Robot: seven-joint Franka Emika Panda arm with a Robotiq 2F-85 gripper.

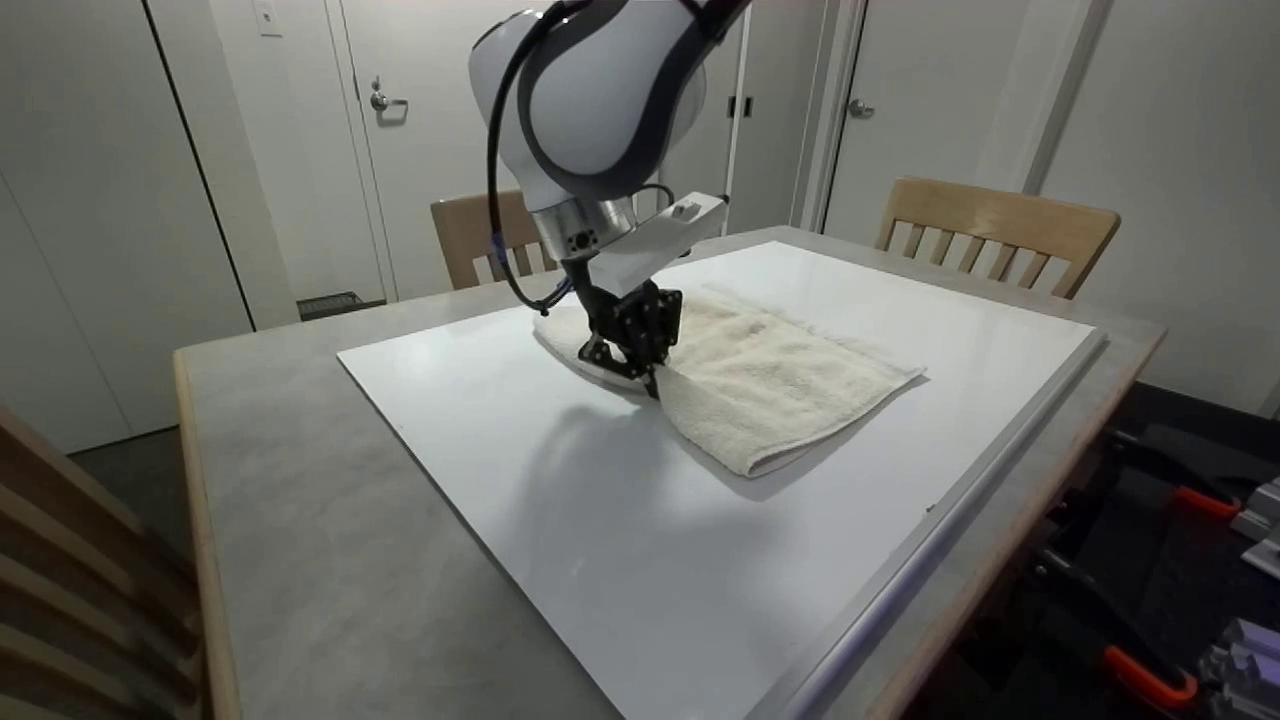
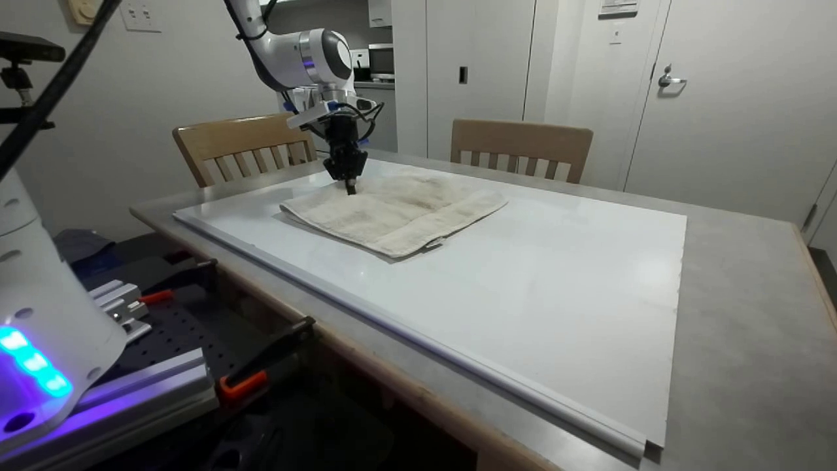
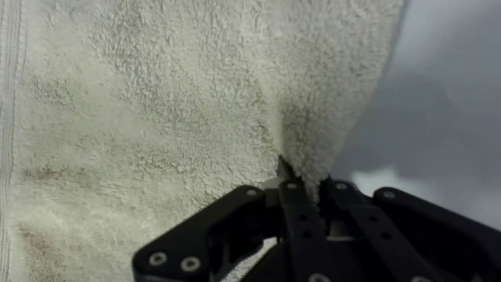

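A cream towel point(image 1: 786, 378), folded and faintly stained, lies flat on the white board point(image 2: 549, 290). My gripper point(image 1: 655, 390) points down at the towel's long edge in exterior view 1, shut on a pinch of its cloth. From the other side, the gripper point(image 2: 350, 191) shows at the towel's far edge. Up close in the wrist view, terry cloth of the towel point(image 3: 178, 94) runs into a raised ridge between the two black fingertips of the gripper. Bare board shows to the right of that ridge.
The board rests on a grey table point(image 1: 312, 480) and has a metal rail point(image 2: 439, 345) along one long side. Wooden chairs point(image 2: 522, 145) stand at the table's edges. Much of the board around the towel is clear.
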